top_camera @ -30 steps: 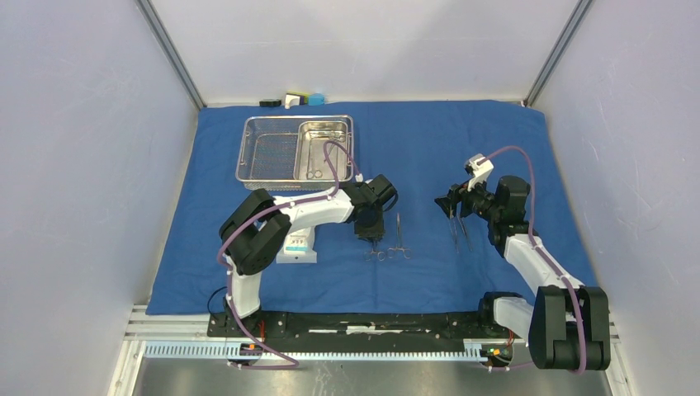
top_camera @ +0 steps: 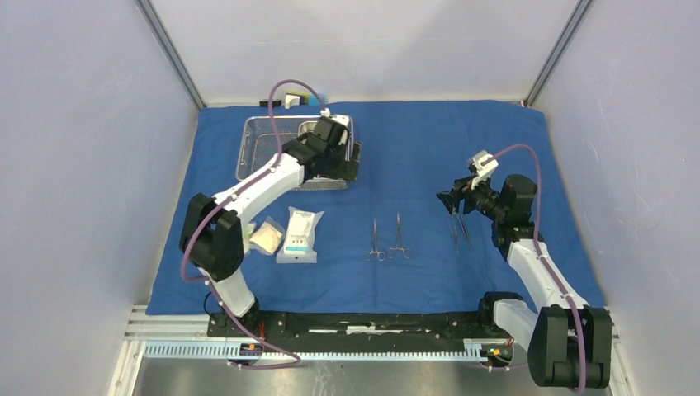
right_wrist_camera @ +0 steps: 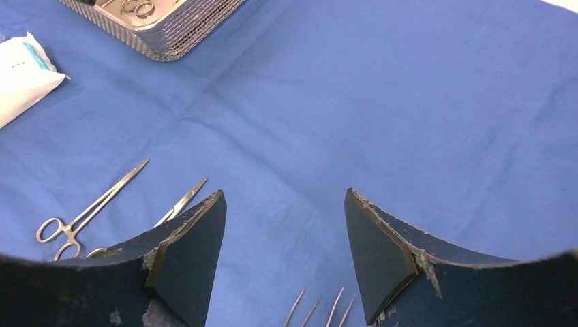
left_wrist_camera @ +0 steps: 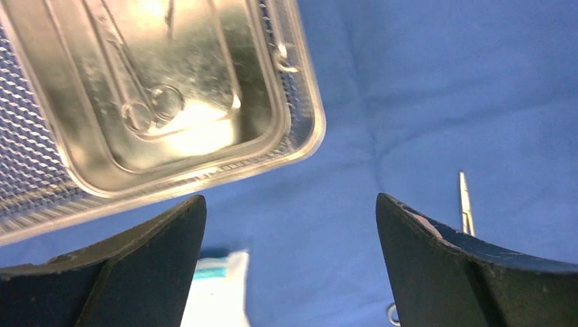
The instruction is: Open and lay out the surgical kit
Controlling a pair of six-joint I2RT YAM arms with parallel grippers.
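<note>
My left gripper is open and empty, over the near right corner of the wire basket (top_camera: 248,148). Inside that basket, a steel tray (left_wrist_camera: 259,139) holds a ring-handled instrument (left_wrist_camera: 140,102) and other thin pieces. Two ring-handled instruments lie side by side on the blue cloth, the left one (top_camera: 375,239) and the right one (top_camera: 399,235). My right gripper stands open on the right side, nothing between its fingers. Tips of two tweezer-like instruments, one at left (right_wrist_camera: 294,306) and one at right (right_wrist_camera: 334,308), show below its fingers.
A white packet (top_camera: 300,235) and a smaller clear packet (top_camera: 267,237) lie on the cloth before the basket. Small items, among them a black block (top_camera: 270,103), sit along the back edge. The cloth's back right is clear.
My left gripper has moved from the left ring-handled instrument back and leftward to the basket, leaving both instruments on the cloth. The right gripper has barely moved.
</note>
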